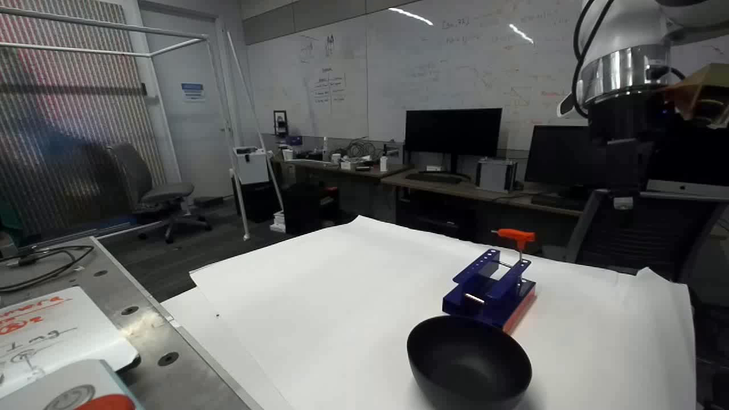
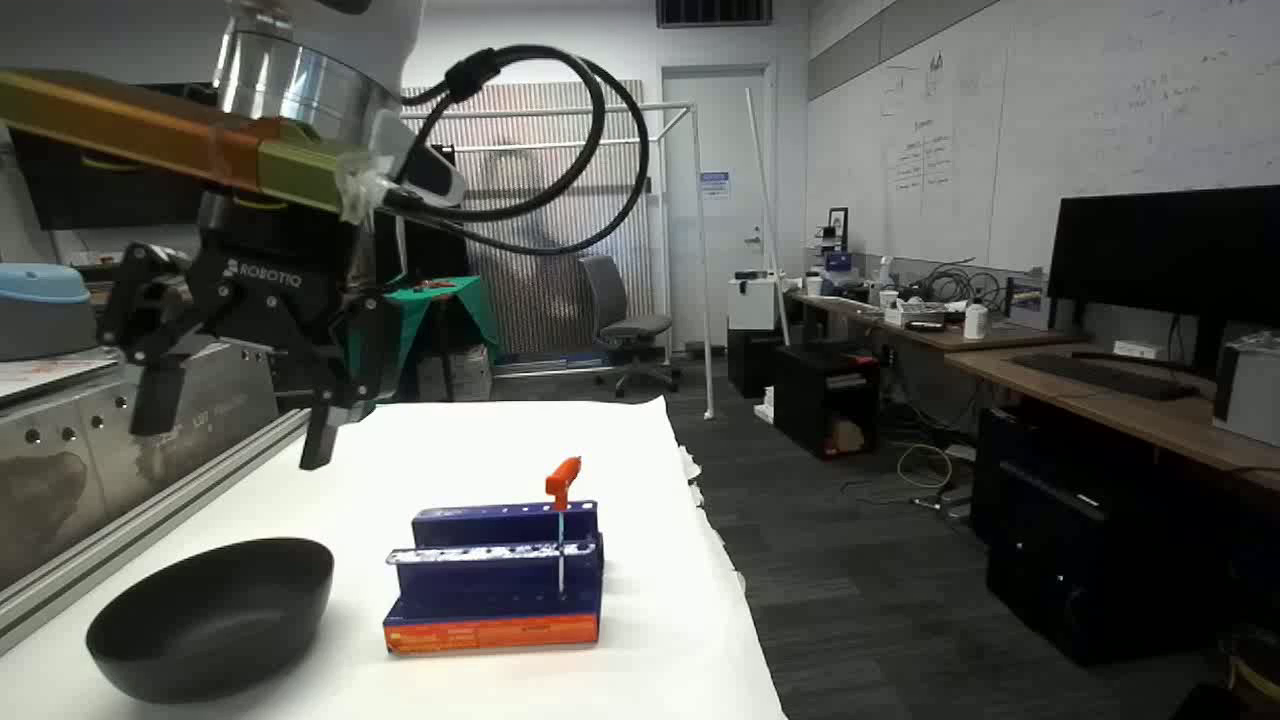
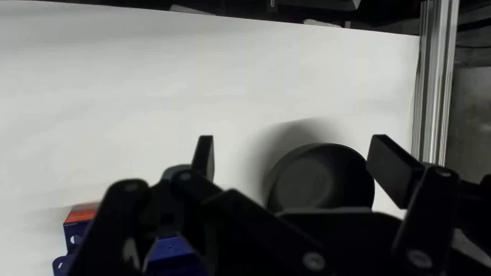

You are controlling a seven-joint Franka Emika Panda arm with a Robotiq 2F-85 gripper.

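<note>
My gripper (image 2: 228, 432) hangs high above the table, open, its two fingers wide apart with nothing between them. Below it a black bowl (image 2: 210, 618) rests upright on the white sheet; its inside looks empty in exterior view 1, where the bowl (image 1: 471, 362) is near the front. Beside the bowl stands a dark blue holder (image 2: 498, 588) with an orange base edge. An orange-handled tool (image 2: 561, 480) stands upright in the holder, its thin shaft passing down through a hole. In the wrist view, the bowl (image 3: 303, 181) lies between the fingers, while the holder (image 3: 170, 248) is partly hidden behind the gripper.
White paper (image 1: 314, 307) covers the table, with much clear room beyond the bowl and holder. A metal rail (image 3: 430, 92) runs along one edge. Off the table are a whiteboard, desks with monitors (image 1: 454, 133) and a chair (image 2: 618, 312).
</note>
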